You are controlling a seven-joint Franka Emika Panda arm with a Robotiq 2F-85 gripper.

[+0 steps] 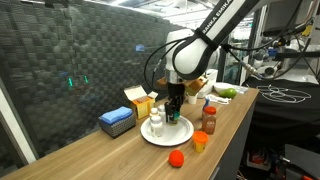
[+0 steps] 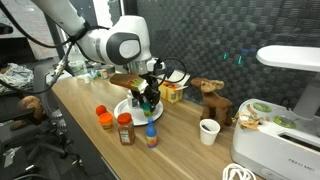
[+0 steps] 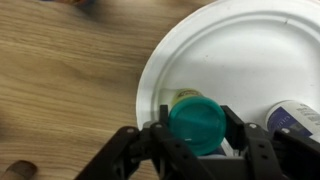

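Note:
My gripper is shut on a small bottle with a green cap (image 3: 196,124), which sits between its dark fingers. In the wrist view the bottle is seen from above, at the left part of the round white plate (image 3: 163,75); whether its base touches the plate cannot be made out. A white bottle with a purple label shows at the lower right of that view. In exterior view 1 the gripper (image 1: 174,112) is over the plate's right side, beside the white bottles (image 1: 156,128).
A red ball (image 1: 176,158), an orange cup (image 1: 200,141) and a red-brown jar (image 1: 209,120) stand near the table's front edge. Behind the plate are a grey basket with a blue cloth on top and a yellow box (image 1: 140,100). The table's left part is clear.

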